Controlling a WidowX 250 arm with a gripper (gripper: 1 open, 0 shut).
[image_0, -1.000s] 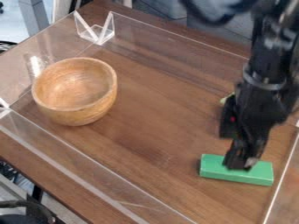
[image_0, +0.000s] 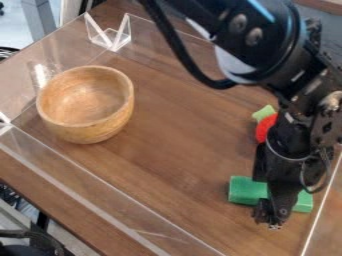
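Observation:
The black gripper (image_0: 277, 196) is lowered at the right of the table, its open fingers over a green block (image_0: 245, 190) that lies flat on the wood. The near finger hangs in front of the block and partly covers it. Behind the gripper are a red round object (image_0: 266, 128) and a pale green piece (image_0: 263, 112), both partly hidden by the arm. A wooden bowl (image_0: 87, 103) stands at the left.
Clear plastic walls edge the wooden table (image_0: 174, 150), with clear brackets (image_0: 110, 35) at the back left. The middle of the table is free.
Over the last second the gripper has come down and toward the viewer onto the green block. Most recently the arm's upper part has swung lower, showing more of the red object.

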